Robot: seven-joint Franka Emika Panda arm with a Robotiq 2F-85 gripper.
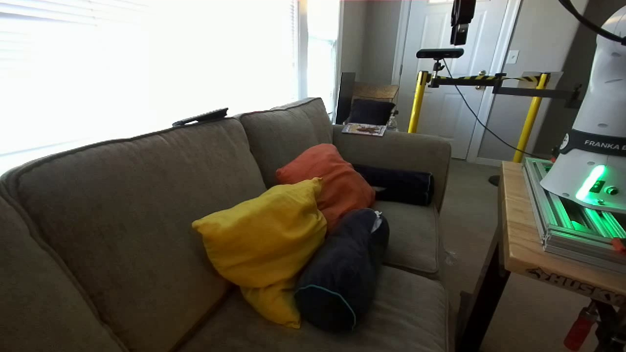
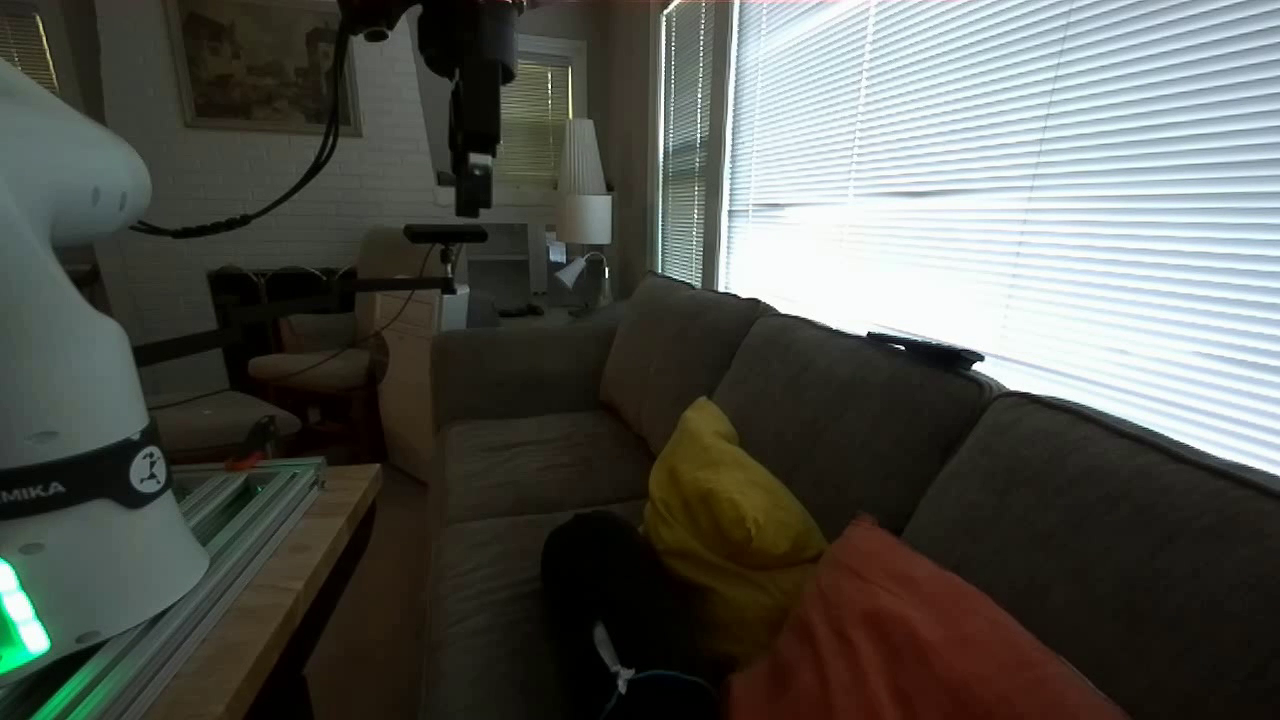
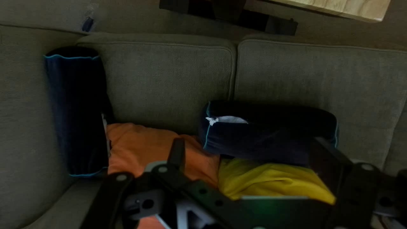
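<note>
High over the couch hangs my gripper, its two fingers wide apart with nothing between them; it also shows at the top of both exterior views. Beneath it, a dark navy bolster (image 3: 267, 129) with light blue piping lies on the seat, a white tag at one end. Against the bolster rests a yellow pillow (image 1: 264, 240). An orange pillow (image 1: 328, 182) touches the yellow one. A second navy bolster (image 3: 78, 114) lies along the couch arm, next to the orange pillow. My gripper's body hides part of both pillows in the wrist view.
The grey couch (image 1: 135, 193) has bare seat near its front edge. A dark flat object (image 1: 202, 117) lies on top of the backrest. My base stands on a wooden table (image 1: 516, 234) beside the couch. A camera on a stand (image 1: 438, 54) is close by.
</note>
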